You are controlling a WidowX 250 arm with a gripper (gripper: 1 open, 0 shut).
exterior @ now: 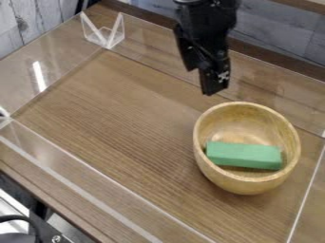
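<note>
A dark robot gripper (204, 74) hangs over the back of the wooden table, its fingers apart and nothing seen held. Below it to the right, a round light wooden bowl (216, 121) holds a green rectangular block (242, 154), lying flat inside.
The wooden table (114, 133) is mostly clear at the left and centre. A small clear plastic bracket (105, 31) stands at the back left. Pale strips run along the table's front left and right side. A dark cable lies at the bottom left corner.
</note>
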